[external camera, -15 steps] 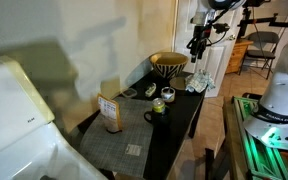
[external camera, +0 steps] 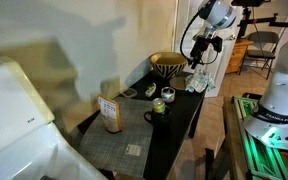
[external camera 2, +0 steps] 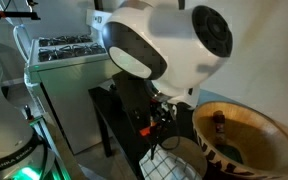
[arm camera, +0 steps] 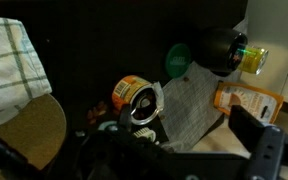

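My gripper is open, its dark fingers spread apart at the bottom left and right of the wrist view, with nothing held. In exterior view 1 it hangs over the far end of the dark counter. Below it in the wrist view stands a jar with an orange label point(arm camera: 130, 90). Close by lie a dark green round piece point(arm camera: 177, 60) and a black mug point(arm camera: 217, 50). An orange and white box point(arm camera: 248, 101) appears at the right. A checked towel point(arm camera: 12, 60) and a round brown board point(arm camera: 32, 135) occupy the left side.
Against the wall stands a large wooden bowl point(external camera: 168, 64), close to the arm. A white cup point(external camera: 168, 94) sits mid-counter, and a grey mat point(external camera: 114, 148) covers the near part. In exterior view 2 a stove point(external camera 2: 72, 50) is behind the arm.
Over the last second the arm's wrist has shifted slightly and changed its tilt above the far counter end. The counter objects look unmoved.
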